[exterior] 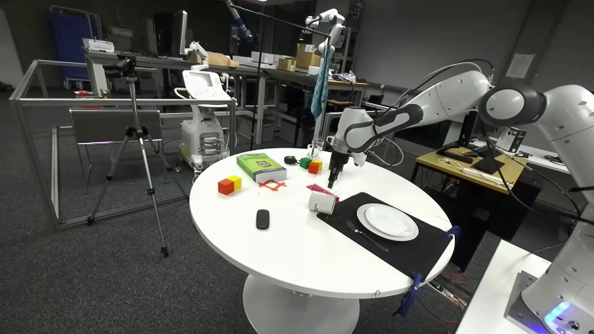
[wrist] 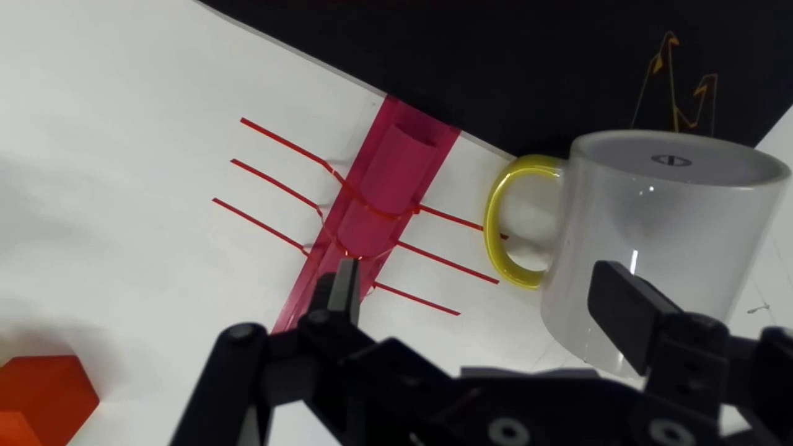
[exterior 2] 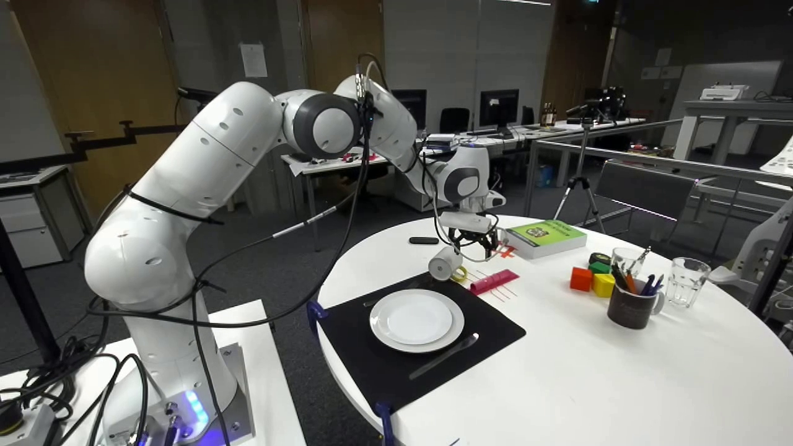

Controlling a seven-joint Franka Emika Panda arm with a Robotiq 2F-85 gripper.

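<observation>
A white mug (wrist: 661,223) with a yellow handle (wrist: 496,215) lies on its side at the edge of the black placemat (exterior: 390,253). Beside it rests a pink strip (wrist: 386,178) with a raised rounded middle and thin red prongs on both sides. My gripper is open above them. In the wrist view its left finger overlaps the strip's lower end and its right finger overlaps the mug's side; nothing shows held. From exterior view 1 the gripper (exterior: 332,183) points down behind the mug (exterior: 321,202), apparently clear of it.
White plates (exterior 2: 416,318) sit on the placemat, with a fork (exterior: 364,234) and a knife (exterior 2: 443,357) beside them. Around stand a green book (exterior: 261,167), coloured blocks (exterior 2: 581,279), a pen-filled dark mug (exterior 2: 630,308) and glasses (exterior 2: 687,282). The table's front left is mostly clear.
</observation>
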